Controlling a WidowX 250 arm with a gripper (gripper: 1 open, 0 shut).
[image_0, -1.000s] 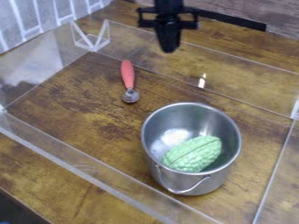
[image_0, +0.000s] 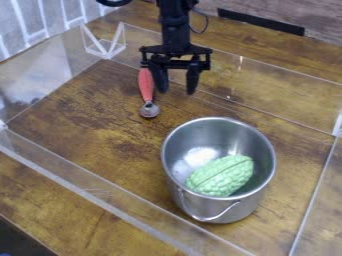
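Observation:
My black gripper (image_0: 174, 78) hangs low at the upper middle of the camera view, its fingers apart, just at the red-handled scoop (image_0: 148, 88). The scoop lies on the wooden surface with its metal head toward the front. Whether a finger touches the handle I cannot tell. A steel pot (image_0: 179, 150) at the lower right holds a green corn-shaped object (image_0: 222, 175).
Clear plastic walls border the wooden work area (image_0: 80, 130) on several sides. The surface left of the pot and to the right of the gripper is bare.
The gripper has come down and toward the front, from behind the scoop to right beside its handle. The scoop and pot look unmoved.

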